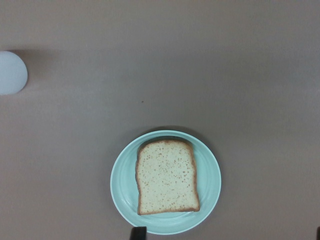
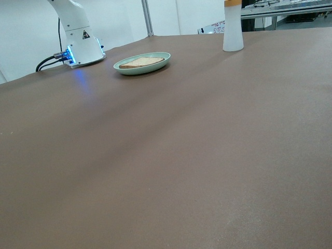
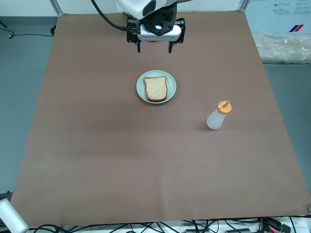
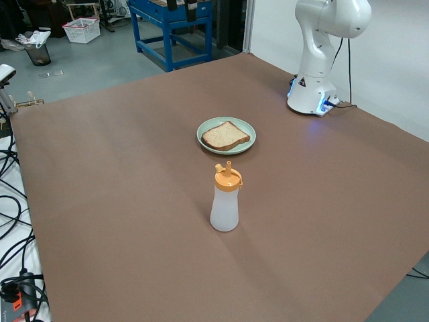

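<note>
A slice of bread (image 3: 155,88) (image 4: 225,135) (image 1: 166,176) lies flat on a pale green plate (image 3: 170,91) (image 2: 160,55) (image 1: 210,185). A translucent squeeze bottle with an orange cap (image 3: 217,116) (image 2: 232,28) (image 4: 225,201) stands apart to the plate's right in the left camera view; only part shows in the wrist view (image 1: 11,74). My gripper (image 3: 154,47) hangs above and behind the plate, fingers wide apart, nothing between them. In the wrist view the fingertips show only at the bottom edge.
The brown table (image 3: 121,155) is otherwise clear around plate and bottle. The arm's base (image 4: 312,94) stands at the table's edge by a white wall. Cables (image 4: 20,235) lie along another edge, off the tabletop.
</note>
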